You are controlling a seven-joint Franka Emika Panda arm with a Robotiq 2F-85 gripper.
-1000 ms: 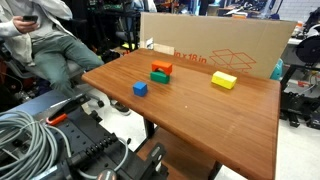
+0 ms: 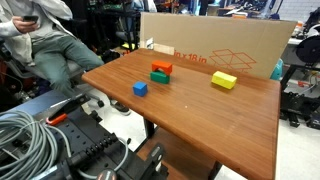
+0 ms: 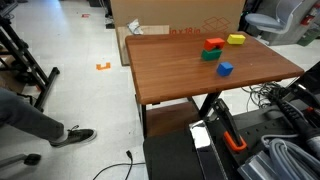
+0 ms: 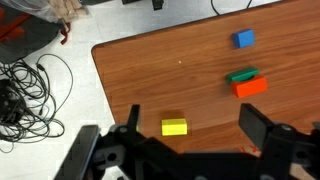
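Four small blocks lie on the brown table (image 2: pixel 210 125). The blue block (image 2: pixel 140 88) is by itself near one long edge. A green block (image 4: pixel 241 75) and a red block (image 4: pixel 249 87) are stacked, the red one on top. Farther off sits the yellow block (image 2: pixel 224 79), apart from the others. In the wrist view my gripper looks down on the table from above, its fingers spread wide and nothing held. The yellow block (image 4: pixel 174 127) shows in the gap between the fingers in that view, well below them.
A cardboard panel (image 2: pixel 215 40) stands along the table's far side. A seated person (image 2: pixel 50 45) is beyond the left end. Coiled cable (image 2: pixel 30 145) lies by the robot's base, and loose black wires (image 4: pixel 35 100) lie off the table. Much of the tabletop is bare.
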